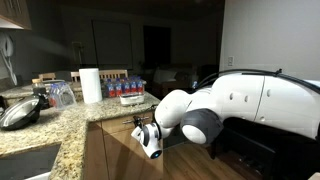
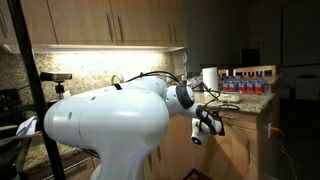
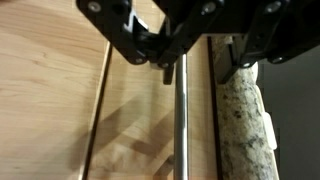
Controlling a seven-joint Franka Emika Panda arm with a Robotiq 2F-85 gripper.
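A silver bar handle runs across a light wooden drawer front in the wrist view. My gripper is at the handle's upper part in that view, with its dark fingers apart and the bar passing between them. Whether a finger touches the bar cannot be made out. In exterior view 1 the gripper is at the cabinet front just below the counter's edge. The drawer front looks level with the cabinet, as far as the small view shows.
Over the drawer, a speckled granite counter juts out close to the gripper. On it stand a paper towel roll, several water bottles and a white tray. Open floor lies before the cabinet.
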